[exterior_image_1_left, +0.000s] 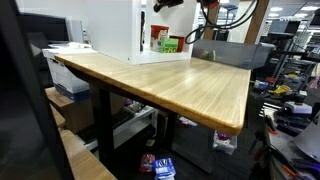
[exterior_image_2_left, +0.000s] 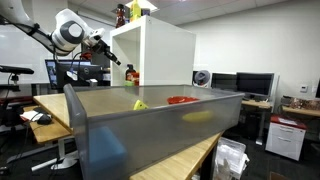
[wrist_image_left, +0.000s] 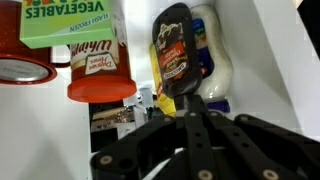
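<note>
In the wrist view my gripper is shut, with nothing showing between its fingers. Just beyond the tips is a dark item with a red label (wrist_image_left: 176, 52); whether they touch, I cannot tell. A white bottle with a blue label (wrist_image_left: 212, 60) lies beside it. To the left are a red-lidded tub (wrist_image_left: 100, 72), a green vegetable box (wrist_image_left: 55, 22) and a red mug (wrist_image_left: 25, 65). In exterior view 2 the arm (exterior_image_2_left: 70, 32) reaches toward the open white shelf unit. From the other side, the green box (exterior_image_1_left: 168, 45) shows inside it.
The white shelf unit (exterior_image_2_left: 160, 52) has tall side walls, and items stand on its top. The wooden table (exterior_image_1_left: 180, 85) is largely bare. A grey bin (exterior_image_2_left: 150, 125) fills the foreground of exterior view 2. Cables (exterior_image_1_left: 235, 22) hang from the arm.
</note>
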